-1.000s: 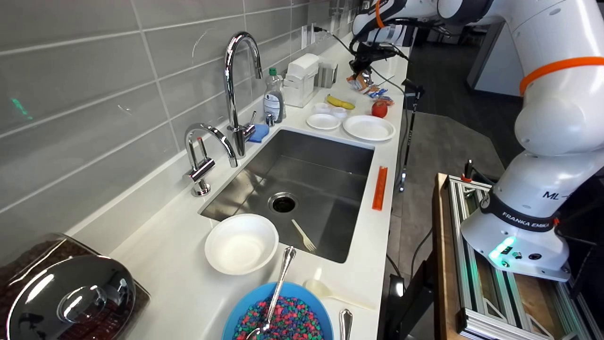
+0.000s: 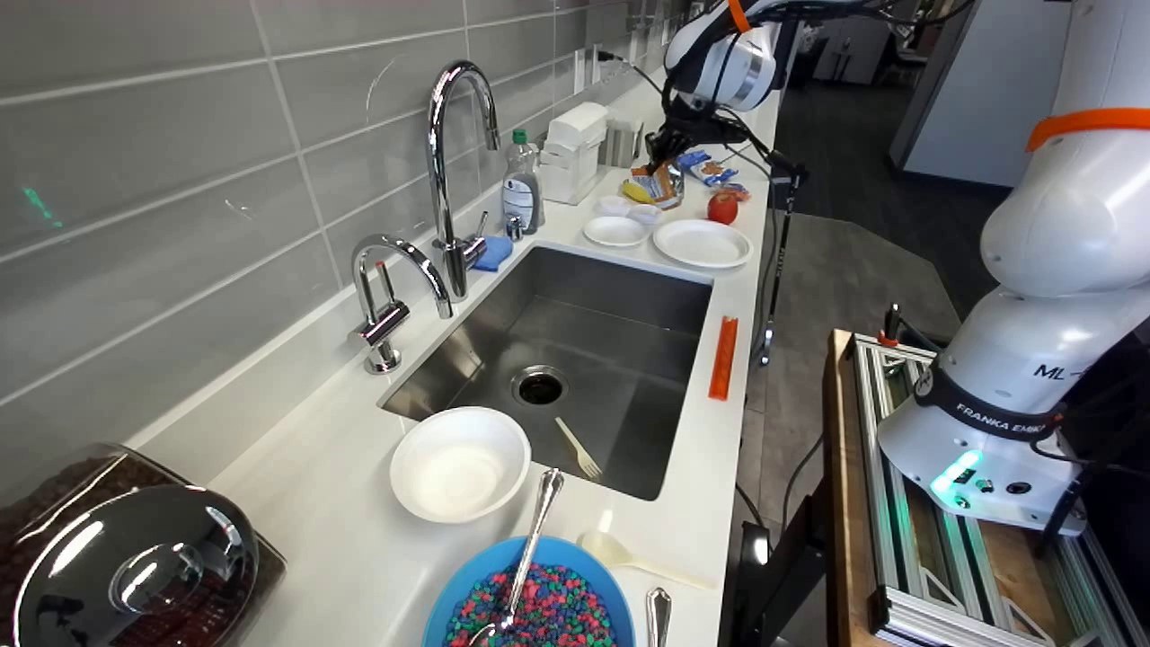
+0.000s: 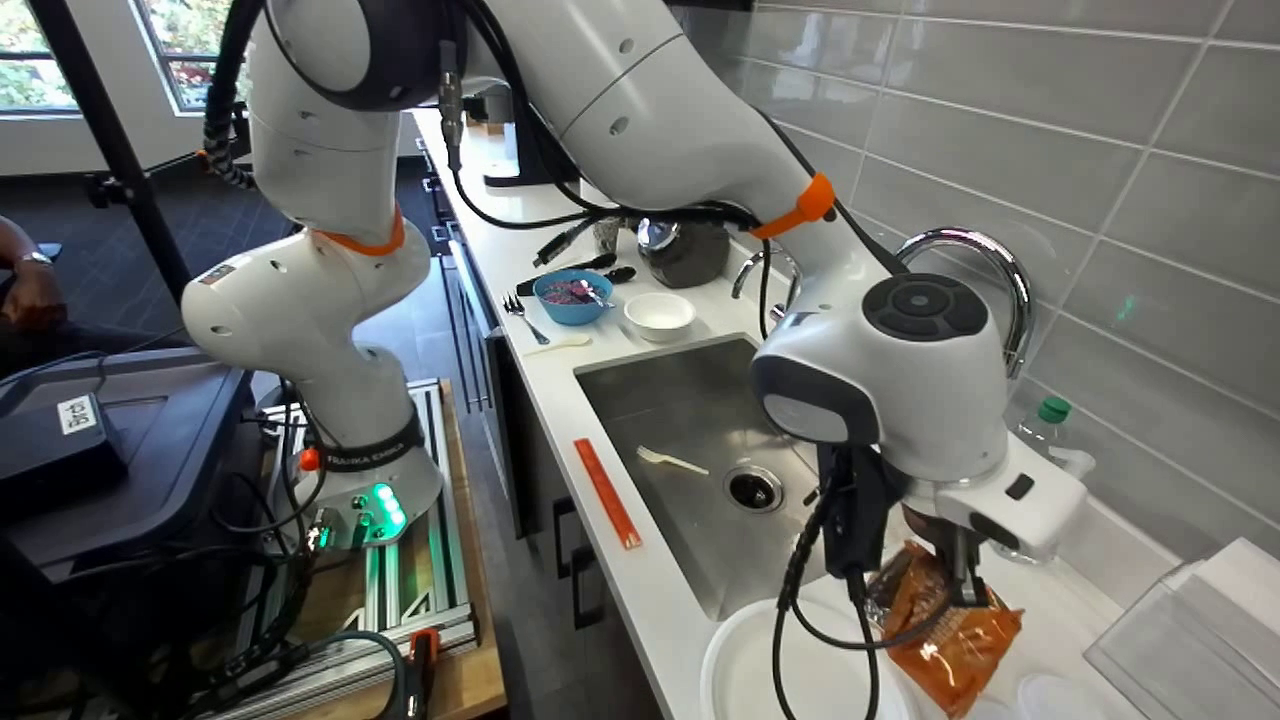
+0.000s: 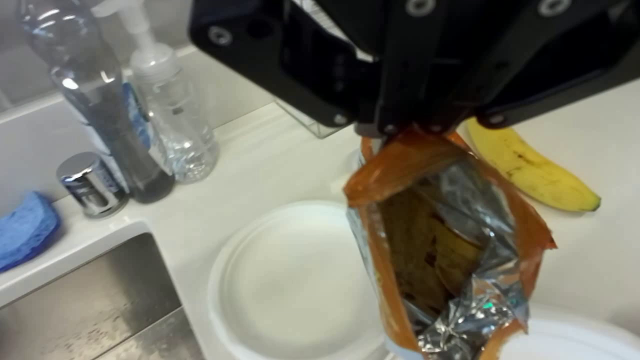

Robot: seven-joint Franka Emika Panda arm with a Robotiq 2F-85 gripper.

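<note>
An open orange snack bag (image 4: 444,157) with a silver lining hangs below my gripper, whose fingers are shut on its top edge. Brown chip-like pieces show inside the bag. In exterior view 2 the bag (image 3: 954,658) is upright but tilted beneath the gripper (image 3: 967,595), near the plates. A banana (image 4: 540,174) lies on the counter just behind the bag. Exterior view 1 shows the bag (image 2: 662,188) covering part of that banana (image 2: 636,192).
A small white plate (image 2: 615,232) and a larger white plate (image 2: 702,243) lie between the bag and the sink (image 2: 636,356). A red apple (image 2: 722,207) is to the right. The dish soap bottle (image 2: 523,183) and napkin holder (image 2: 572,156) line the wall.
My gripper, with the bag in it, has moved left in exterior view 1, nearer the wall and the plates. The bag now overlaps the banana, which was fully visible before.
</note>
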